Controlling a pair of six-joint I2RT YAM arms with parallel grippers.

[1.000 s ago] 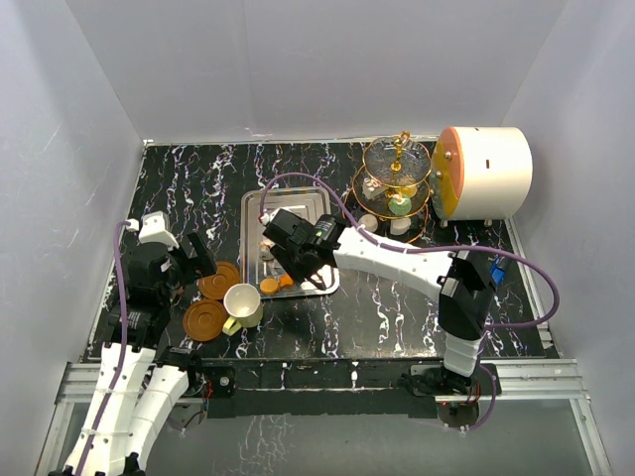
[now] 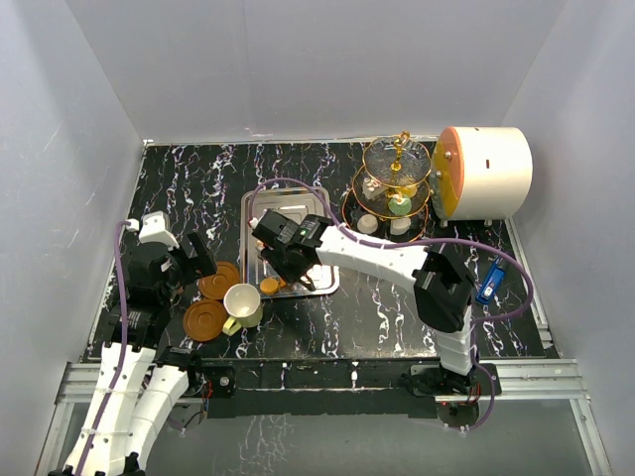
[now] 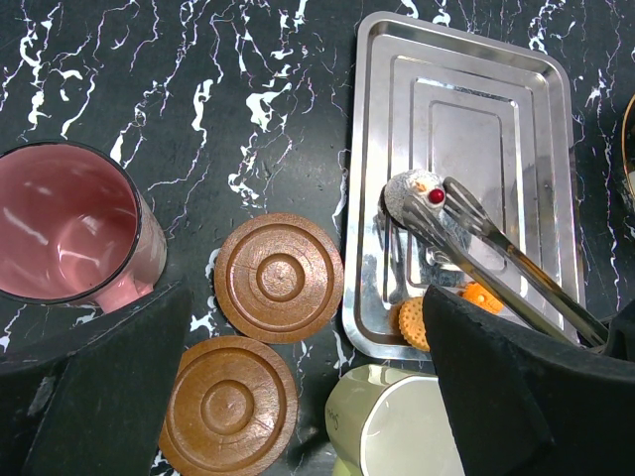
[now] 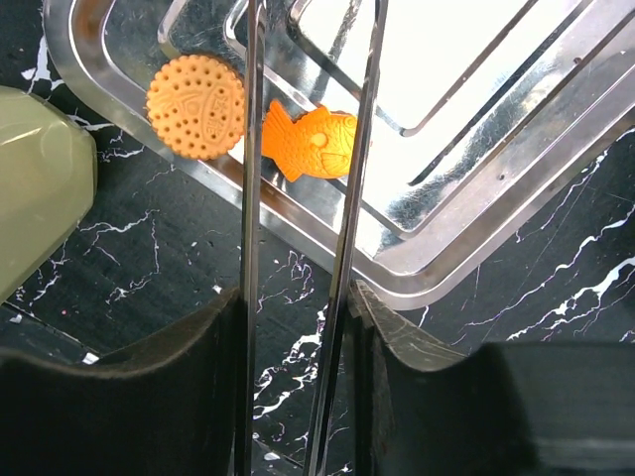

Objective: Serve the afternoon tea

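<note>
My right gripper holds metal tongs [image 4: 253, 218], one arm of the tongs against each finger. Their toothed tips, seen in the left wrist view, straddle a small sugar-dusted cake [image 3: 399, 190] with a red cherry. The cake sits on a silver tray [image 3: 352, 198]; whether the tips press on it, I cannot tell. By the tray's near corner lie a round biscuit [image 4: 196, 106] and an orange fish-shaped cracker [image 4: 316, 145]. My left gripper stands open and empty above two brown wooden coasters [image 3: 280, 278].
Left of the tray's near corner is a pale green mug [image 2: 243, 305]; a pink mug [image 3: 74, 223] stands at far left. A tiered gold-rimmed stand [image 2: 397, 164] bears small cakes at the back, beside a cream oven [image 2: 491, 174]. A blue item [image 2: 490, 283] lies right. Front centre is clear.
The right gripper has shifted slightly left and down over the tray, with its tongs. The left arm and the tableware stay where they were.
</note>
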